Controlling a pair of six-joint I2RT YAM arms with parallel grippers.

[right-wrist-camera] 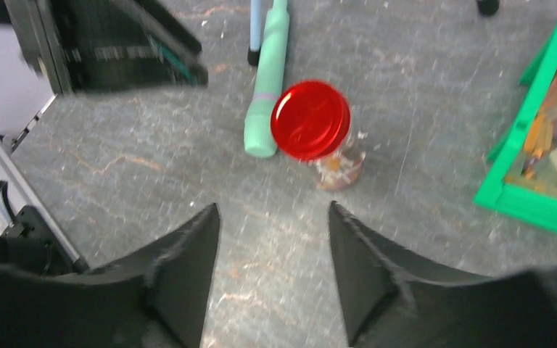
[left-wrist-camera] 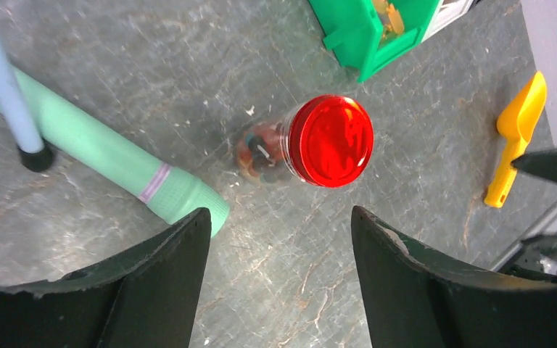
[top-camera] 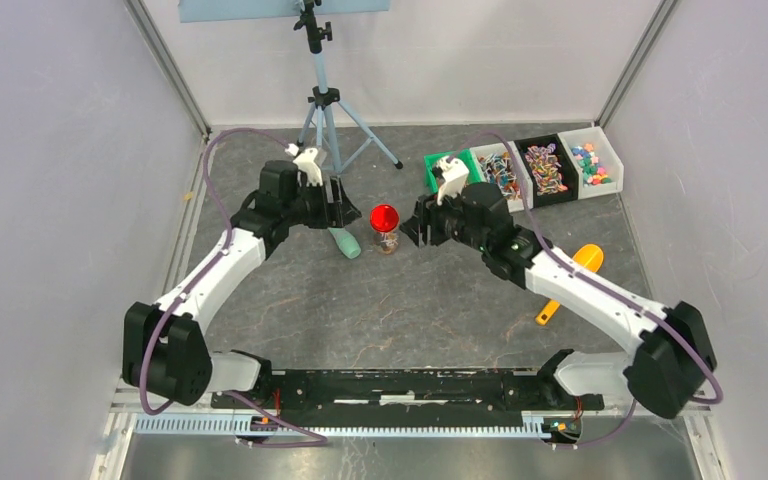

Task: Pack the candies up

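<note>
A clear jar (top-camera: 388, 240) with candies in it stands on the grey table, its red lid (top-camera: 384, 218) on top. Just left of the jar is my left gripper (top-camera: 337, 205), open and empty. On the other side, close to the lid, my right gripper (top-camera: 421, 222) is also open with nothing between its fingers. Both wrist views show the red lid ahead of the fingertips, apart from them. The orange scoop (top-camera: 588, 258) lies far to the right, partly behind the right arm.
A green tray (left-wrist-camera: 344, 43) is partly hidden by my right gripper in the top view. Beside it stand candy trays, white, black (top-camera: 550, 195) and white. A mint-green tube (top-camera: 345, 242) lies left of the jar; a tripod (top-camera: 325, 110) stands behind. The front table is clear.
</note>
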